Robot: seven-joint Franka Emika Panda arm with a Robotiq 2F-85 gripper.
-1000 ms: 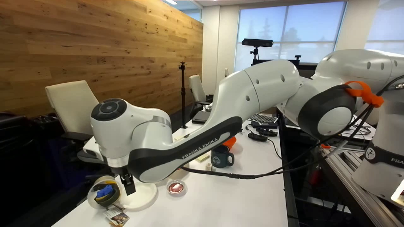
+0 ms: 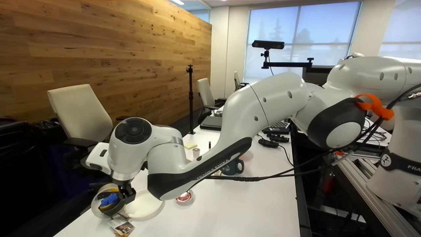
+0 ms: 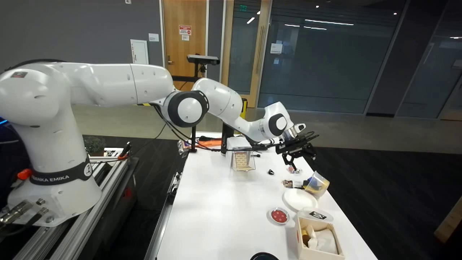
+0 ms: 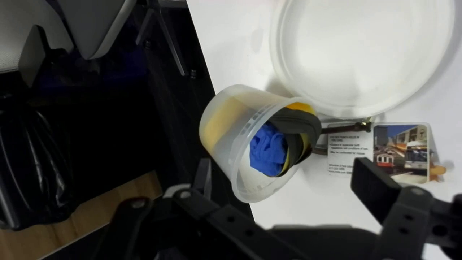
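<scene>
In the wrist view my gripper is open, its dark fingers (image 4: 375, 188) wide apart with nothing held between them. Beyond the gap lies a translucent plastic tub (image 4: 225, 125), tipped on its side at the table's edge. Inside its mouth are a crumpled blue cloth-like thing (image 4: 267, 149) and a dark strap-like item (image 4: 299, 121) with yellow edges. A picture card (image 4: 400, 149) lies by the tub's mouth. From exterior view 1, the gripper (image 2: 127, 194) appears beside the tub (image 2: 96, 205); exterior view 2 shows the gripper (image 3: 299, 152) above the tabletop.
A white plate (image 3: 299, 199) lies close beside the tub. Near it are a small bowl with red contents (image 3: 278, 216) and a cream box (image 3: 320, 251) with things inside. A dark mug (image 2: 233, 168) is partly behind the arm. Much of the central table is clear.
In exterior view 1 my gripper has shifted left toward the tub, and the wrist has tilted and lowered. The tub, plate and card look unmoved.
</scene>
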